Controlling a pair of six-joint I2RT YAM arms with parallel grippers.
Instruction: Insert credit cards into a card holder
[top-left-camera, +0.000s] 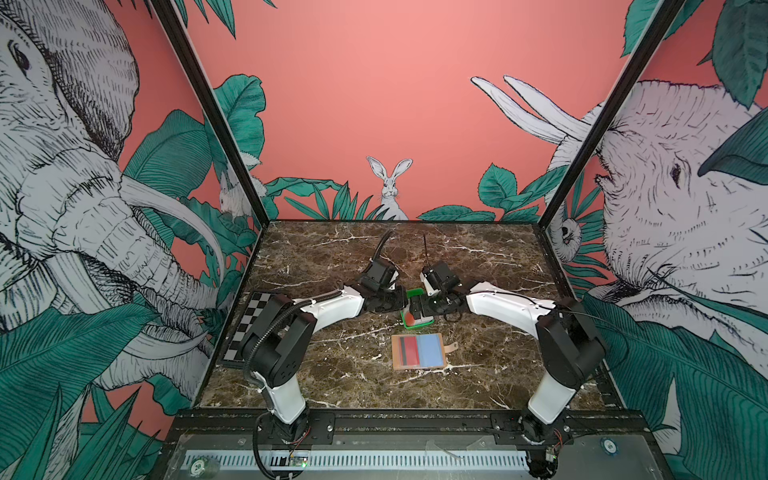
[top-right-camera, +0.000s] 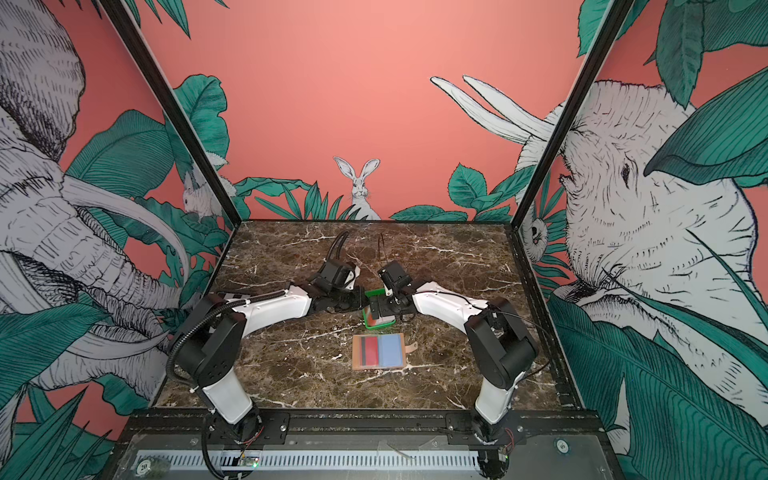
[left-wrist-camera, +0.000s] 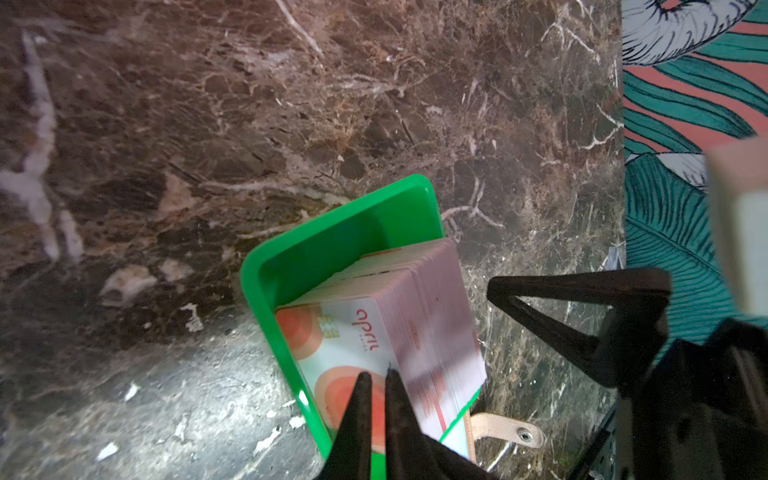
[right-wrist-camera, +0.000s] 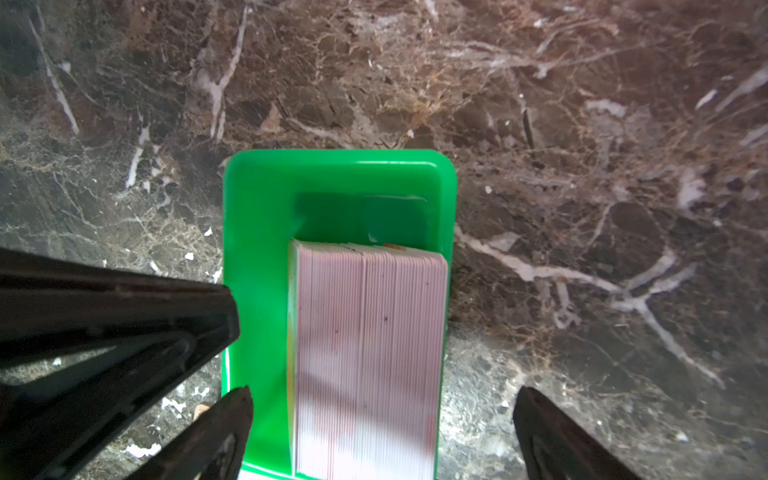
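Observation:
A green plastic box (right-wrist-camera: 256, 200) holds a thick stack of white cards (right-wrist-camera: 368, 360), the front one printed "april" with red circles. The open card holder (top-left-camera: 418, 352), with red and blue sleeves, lies in front of it. My left gripper is shut, its tips over the face of the front card; whether they touch it is unclear. My right gripper is open above the box, one fingertip beside the box's left part and the other to its right, with the cards' edges below between them.
A black-and-white checkered board (top-left-camera: 244, 324) lies at the left edge of the table. The back of the marble table (top-left-camera: 320, 248) and the area around the card holder are clear.

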